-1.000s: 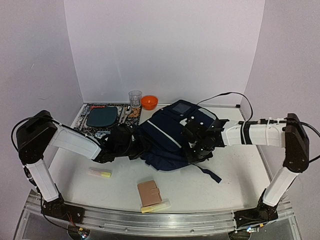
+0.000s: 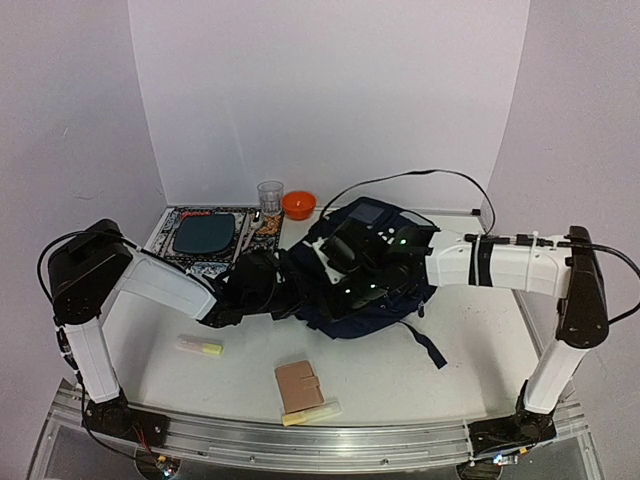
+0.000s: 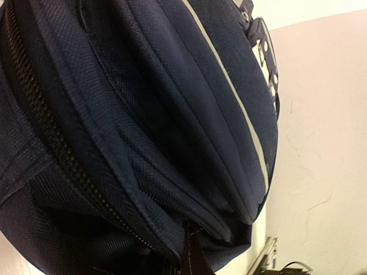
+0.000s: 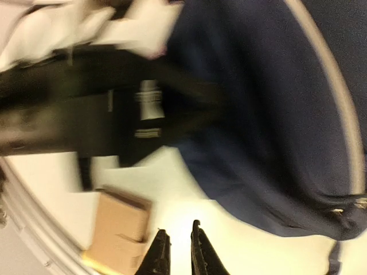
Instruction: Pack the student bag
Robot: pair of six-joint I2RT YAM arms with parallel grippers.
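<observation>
The navy student bag (image 2: 365, 322) lies in the middle of the table, partly covered by both arms. Its zipped edge (image 3: 63, 149) and folds of dark fabric fill much of the left wrist view. At the bag's left side my left gripper (image 2: 300, 296) is shut on that edge, its fingertips close together at the bottom of the left wrist view. Over the bag's front, near the left gripper, hovers my right gripper, slightly open with nothing between its fingers. A brown notebook (image 2: 297, 386) and two yellow-ended highlighters (image 2: 310, 414) (image 2: 201, 346) lie on the table.
Back left, a patterned mat holds a dark teal plate (image 2: 204, 233) and cutlery (image 2: 247, 232). A clear glass (image 2: 270, 197) and an orange bowl (image 2: 298, 205) stand nearby. A black strap (image 2: 427, 345) trails from the bag. Front right is clear.
My right gripper has moved left across the bag, close to the left one. The left gripper has shifted slightly right. The notebook and highlighters have not moved.
</observation>
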